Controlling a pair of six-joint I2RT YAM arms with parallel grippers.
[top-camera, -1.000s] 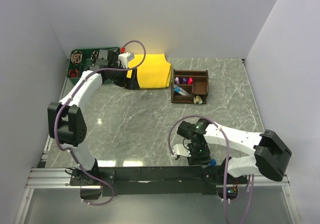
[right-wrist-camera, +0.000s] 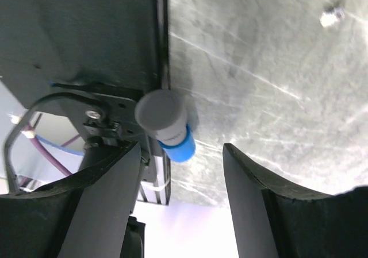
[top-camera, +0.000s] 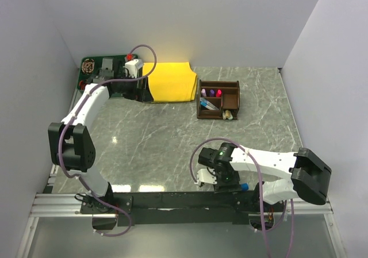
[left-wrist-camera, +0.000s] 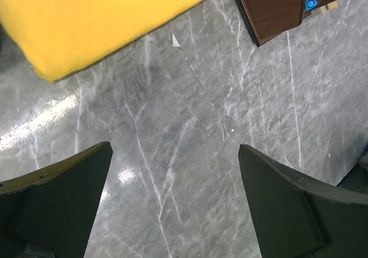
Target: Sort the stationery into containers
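A short cylinder with a grey body and blue end (right-wrist-camera: 167, 120) rests at the table's front edge, against the black rail; only its blue part (top-camera: 244, 187) shows in the top view. My right gripper hangs over it with fingers apart, the blue end appearing between the fingertips, nearer the left one. No grip on it shows. The brown wooden organizer (top-camera: 232, 87) holds purple and red pieces and blue-and-clear items. My left gripper stands open and empty above bare table, near the yellow cloth (top-camera: 172, 83).
A green divided tray (top-camera: 80, 84) with coiled items and other pieces sits at the back left, partly behind the left arm. The black front rail (top-camera: 178, 200) runs just below the right gripper. Mid-table marble (top-camera: 155, 149) is clear.
The left gripper has shifted left, toward the green tray. My right arm has moved slightly toward the front edge and left, staying by the blue-ended cylinder.
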